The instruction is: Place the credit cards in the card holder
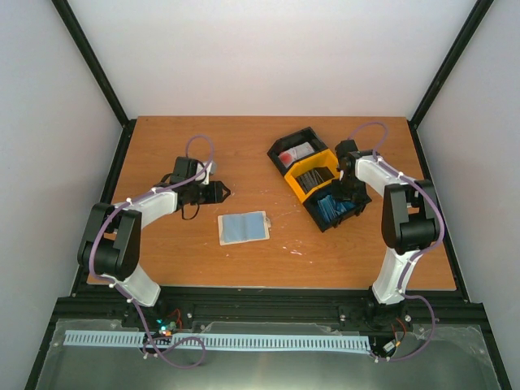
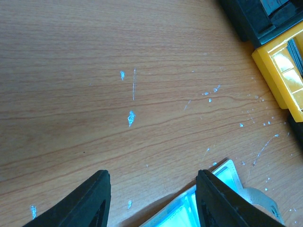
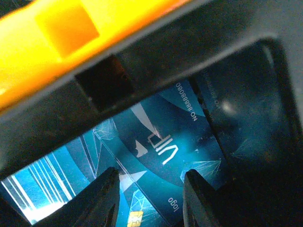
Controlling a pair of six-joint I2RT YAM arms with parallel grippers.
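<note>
Blue cards [image 3: 156, 142] lie overlapping in the black bin [image 1: 312, 213], the nearest of three bins in a row. Over them my right gripper reaches down with its fingers apart and no card visibly gripped; in the top view its own body hides the fingertips [image 3: 111, 189]. The card holder [image 1: 244, 227], a flat light-blue sleeve with a small tab, rests on the table in front of the bins. To its upper left my left gripper hovers, fingers apart, with only table and a corner of the holder [image 2: 229, 175] visible behind the gap.
A yellow bin [image 1: 297, 188] with dark cards stands in the middle of the row, and another black bin [image 1: 277, 154] with white and red cards is at the far end. The wooden table [image 1: 244, 162] is clear between the left arm and the bins.
</note>
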